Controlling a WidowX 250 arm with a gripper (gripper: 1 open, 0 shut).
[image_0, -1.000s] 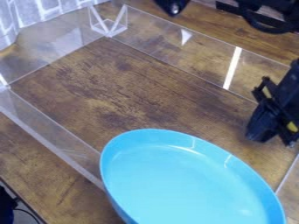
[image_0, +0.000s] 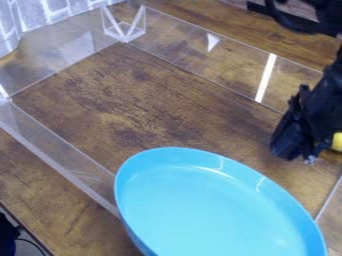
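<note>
My black gripper (image_0: 297, 138) is low at the right side of the wooden floor inside the clear-walled enclosure, above and right of a light blue oval dish (image_0: 214, 210). A yellow object (image_0: 337, 141) shows at the right edge just beside the gripper, mostly hidden behind it. I see nothing clearly held between the fingers, which appear shut, though their dark shape is hard to make out.
Clear acrylic walls (image_0: 80, 50) border the wooden floor (image_0: 147, 110). The middle and back of the floor are empty. A white patterned item (image_0: 27, 20) is at the top left, and dark cables lie at the lower left.
Over the last second the gripper has shifted slightly left. The dish has not moved.
</note>
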